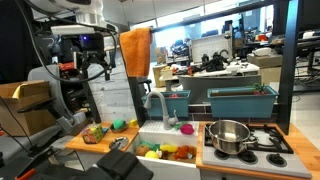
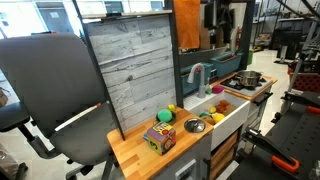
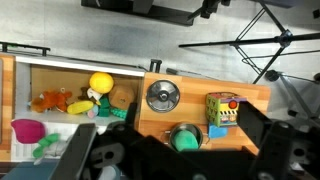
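My gripper hangs high over the left end of the wooden counter, with its fingers apart and nothing between them. In the wrist view one dark finger shows at the lower left and the other at the lower right. Below lie a round silver lid, a metal bowl holding a green round thing, a colourful box and a small blue piece. To their left, the white sink holds a yellow ball and orange toys, and a pink thing lies beside the tap.
A steel pot stands on the stove at the right. The tap rises behind the sink. An orange towel hangs near the arm, beside a grey plank panel.
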